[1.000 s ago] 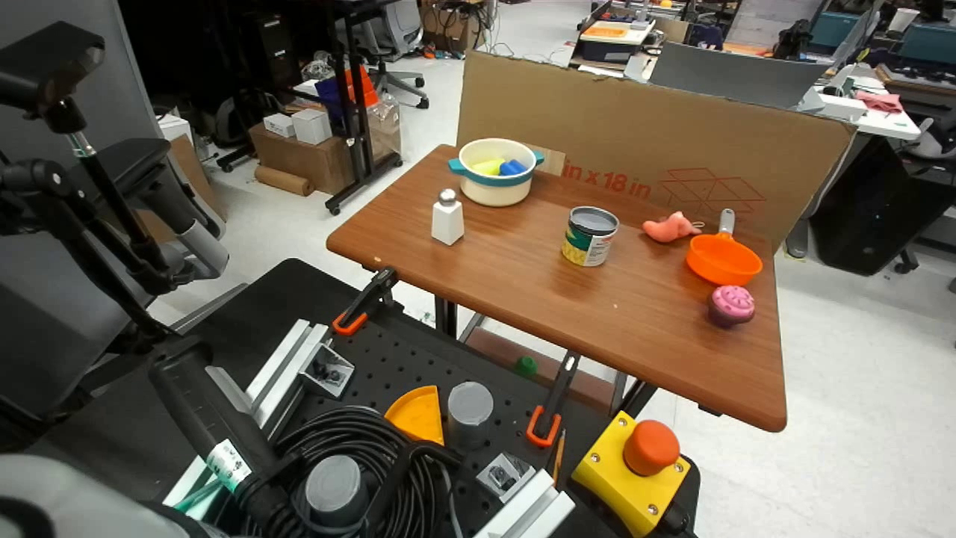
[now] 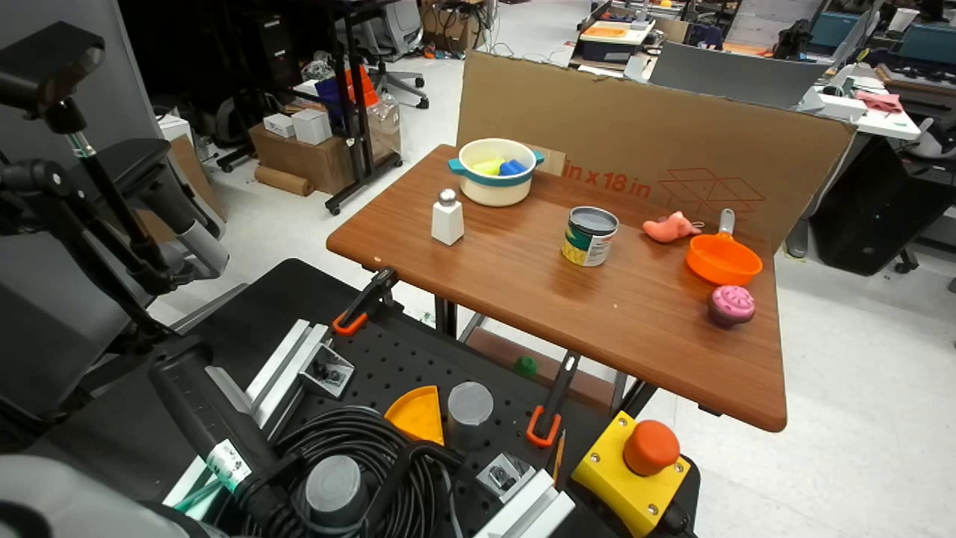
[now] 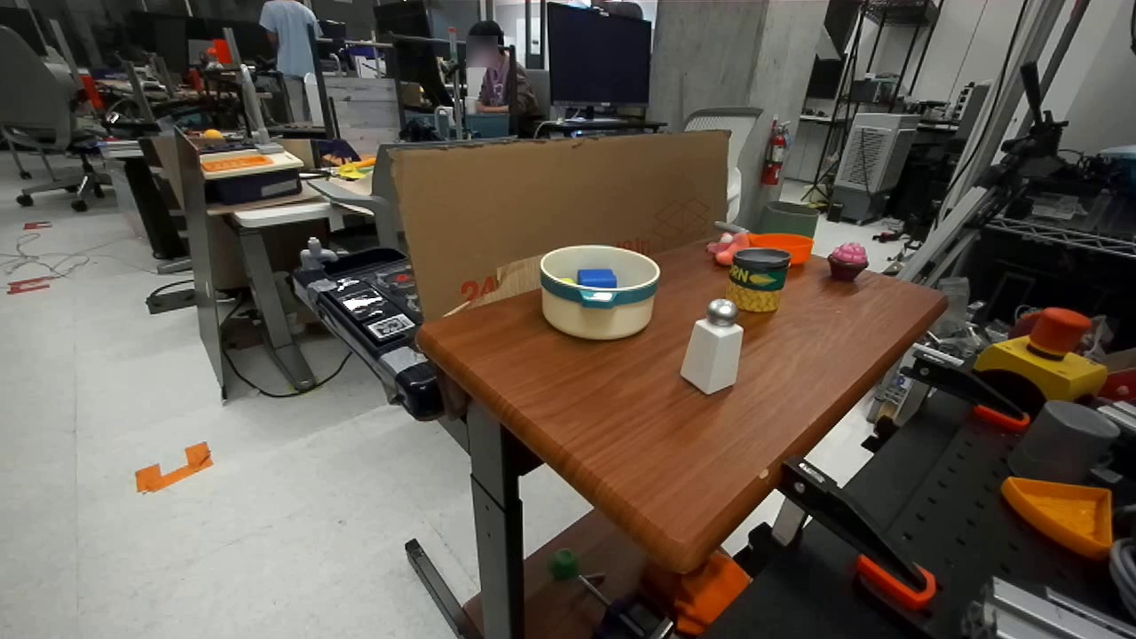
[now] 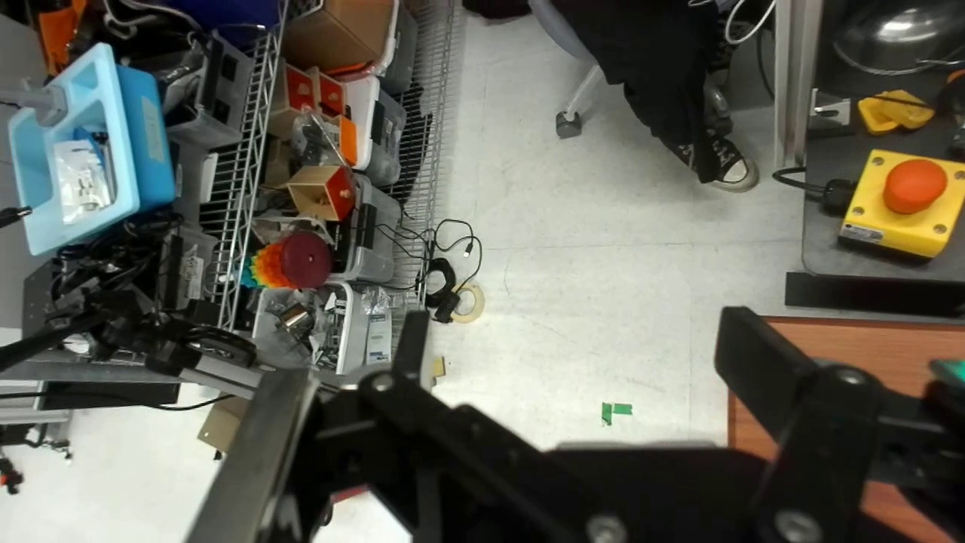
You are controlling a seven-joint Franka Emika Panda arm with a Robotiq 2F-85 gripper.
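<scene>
My gripper is open in the wrist view, its fingers wide apart with only distant floor between them. It points away from most of the table, and neither exterior view shows it. On the wooden table [image 2: 502, 260] stands a cream pot [image 2: 495, 190] with teal handles, holding yellow and blue pieces. A white shaker [image 2: 447, 220] with a metal top stands upright in front of it. Toward the middle is a corn can [image 2: 589, 238]. At the right end lie a pink toy [image 2: 670, 228], an orange strainer [image 2: 724, 259] and a pink-topped cupcake [image 2: 731, 305].
A cardboard sheet [image 2: 627, 134] walls off the table's back edge. Two clamps, one a black-and-orange clamp [image 2: 553, 403], grip the front edge. A yellow emergency-stop box [image 2: 632, 475] sits on the black pegboard cart. Bare tabletop lies between the shaker and the can.
</scene>
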